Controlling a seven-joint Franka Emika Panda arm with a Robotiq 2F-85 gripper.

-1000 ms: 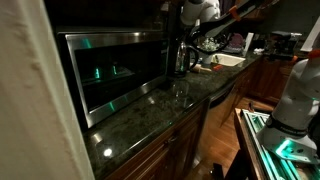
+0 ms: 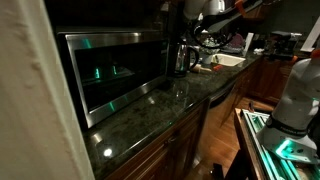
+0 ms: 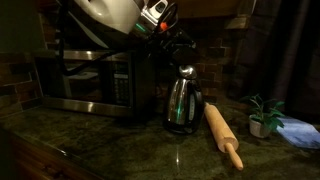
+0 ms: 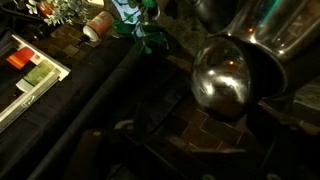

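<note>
A dark glass and steel kettle (image 3: 183,105) stands upright on the counter between the microwave and the rolling pin. Above its top, my gripper (image 3: 178,46) is hard to make out against the dark background. Seen from the wrist, the kettle's shiny rounded metal part (image 4: 222,75) lies close to the right-hand finger; whether they touch I cannot tell. The gripper is open, with its dark fingers spread and nothing visibly held. In exterior view 1, the kettle (image 2: 182,60) appears beyond the microwave, below the arm.
A microwave (image 3: 85,82) stands left of the kettle. To the right lie a wooden rolling pin (image 3: 220,130), a potted plant (image 3: 263,118) and a blue cloth (image 3: 299,132). The counter (image 3: 120,140) in front is clear. A sink (image 2: 228,60) is at the far end.
The arm has shifted slightly above the kettle. The kettle and the microwave look unmoved.
</note>
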